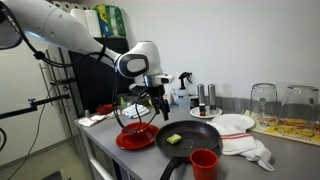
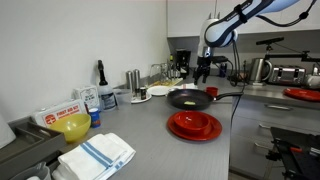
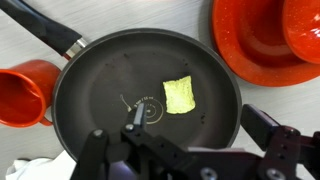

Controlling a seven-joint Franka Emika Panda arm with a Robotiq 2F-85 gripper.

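My gripper hangs above the counter, open, with nothing between its fingers. Below it lies a black frying pan holding a small yellow sponge-like piece. In the wrist view the yellow piece rests flat inside the pan, just ahead of the gap between my fingers. A red mug stands beside the pan. On the pan's other side, a red bowl sits on a red plate.
A white cloth and a white plate lie behind the pan. Glass jars stand upside down at the back right. The pan's handle points out past the mug. Grey counter is bare before the red plate.
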